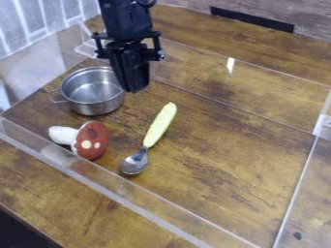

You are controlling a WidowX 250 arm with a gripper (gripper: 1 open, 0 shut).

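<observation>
My black gripper (127, 72) hangs high over the back left of the wooden table, above and just right of a steel pot (91, 97). Whether its fingers are open or shut is unclear. In front of the pot lies a red and white mushroom toy (91, 140). A spoon with a pale yellow-green handle (161, 124) and a steel bowl end (135, 163) lies to the right of the mushroom.
The wooden table (246, 145) is clear across its right and front parts. Clear plastic edges run along the left and right sides.
</observation>
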